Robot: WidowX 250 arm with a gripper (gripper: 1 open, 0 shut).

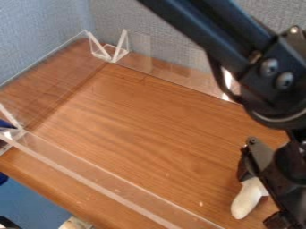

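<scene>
A white elongated object (246, 199) lies on the wooden table at the lower right, pointing toward the front. My gripper (266, 186) is low over it at the right edge of the view, covering the object's back part. The gripper body is dark and partly cut off by the frame, so how the fingers stand around the object is hard to make out.
The wooden tabletop (131, 125) is clear through the middle and left. Clear low walls with white brackets (110, 48) run along its edges. A small blue item (5, 125) shows at the far left edge.
</scene>
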